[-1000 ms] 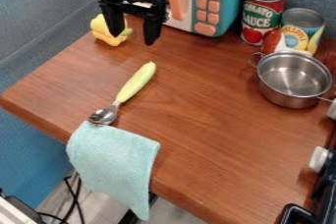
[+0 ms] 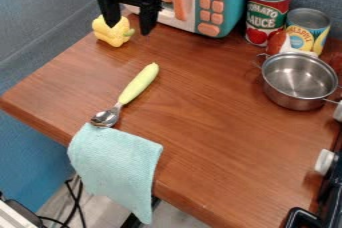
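Observation:
My black gripper [image 2: 130, 14] is at the top left, above and just beside a yellow object [image 2: 112, 32] at the back left of the table. Its fingers appear apart, with nothing clearly between them. A spoon with a pale yellow handle [image 2: 136, 87] lies on the wooden table [image 2: 221, 122]. A teal cloth [image 2: 114, 167] hangs over the front left edge.
A teal toy microwave [image 2: 213, 2] stands at the back. Two cans, a red-labelled one [image 2: 265, 14] and a yellow one [image 2: 305, 34], stand right of it. A steel pot [image 2: 298, 80] sits at the right, a black appliance [image 2: 314, 212] below it.
My gripper has risen, moving up and slightly left, uncovering more of the yellow object. The other things are unchanged.

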